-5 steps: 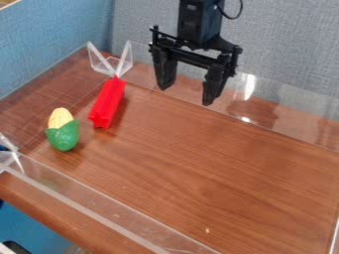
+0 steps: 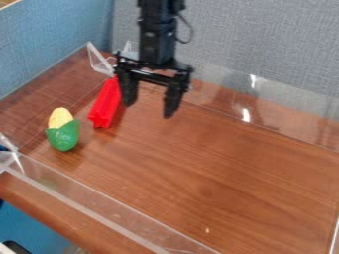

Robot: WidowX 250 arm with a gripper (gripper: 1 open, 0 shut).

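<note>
My black gripper (image 2: 151, 96) is open and hangs over the back left of the wooden surface, its left finger just above or beside the far end of a red elongated object (image 2: 105, 107); I cannot tell if they touch. A green object with a pale yellow top, like a toy corn or vegetable (image 2: 62, 136), lies to the left and nearer the front.
Clear plastic walls (image 2: 259, 119) border the wooden surface (image 2: 225, 184), with clear brackets at the corners. A blue padded wall (image 2: 34, 45) stands at the left, a grey one at the back. The middle and right of the surface are clear.
My gripper has moved left from the back middle toward the red object, still open. The objects on the surface show no visible movement.
</note>
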